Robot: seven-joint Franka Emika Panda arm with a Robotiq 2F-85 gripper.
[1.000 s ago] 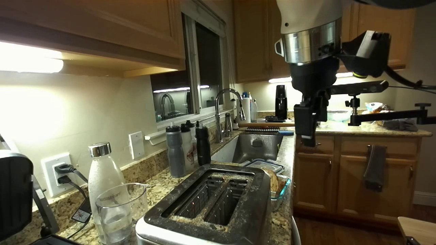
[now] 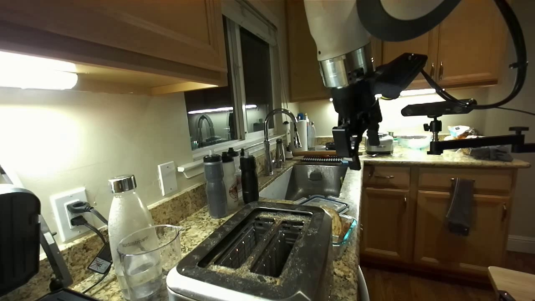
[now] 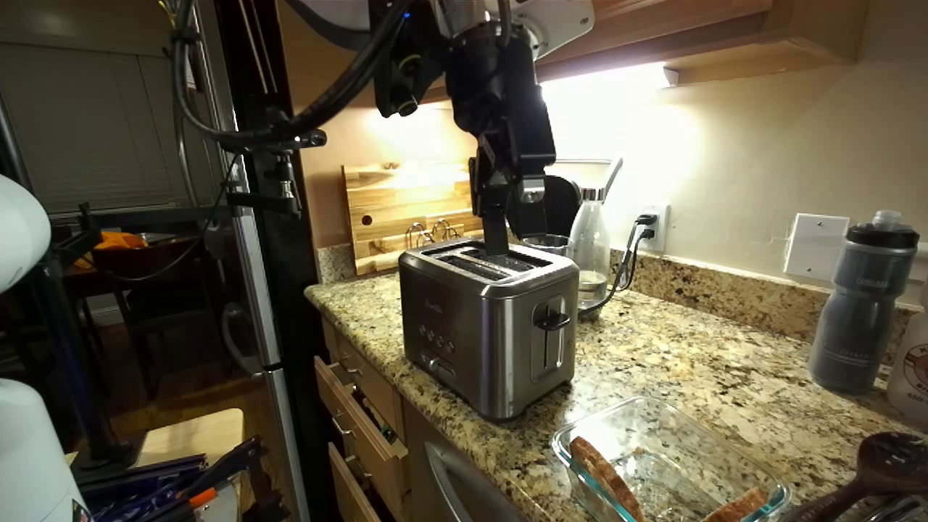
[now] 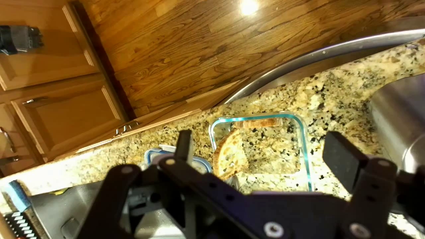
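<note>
My gripper (image 2: 362,152) hangs in the air, open, with nothing between its fingers. In the wrist view its two fingertips (image 4: 338,153) stand wide apart, with a glass container (image 4: 305,149) below and between them. A bread slice (image 4: 231,155) leans at that container's left end. Another slice (image 4: 261,122) lies along the container's far side. The steel toaster (image 3: 487,339) stands on the counter near the container. Both of its slots look empty in exterior view 1.
A blue-rimmed lid (image 4: 202,163) lies beside the container, towards the sink (image 2: 316,180). Several bottles, including a grey one (image 2: 215,188), line the wall. A glass pitcher (image 2: 170,246) and clear bottle (image 2: 128,215) stand behind the toaster. Counter between toaster and wall is partly clear.
In exterior view 1 my arm has moved left and slightly up, looks smaller, and is tilted differently. The toaster, bread and container have not moved.
</note>
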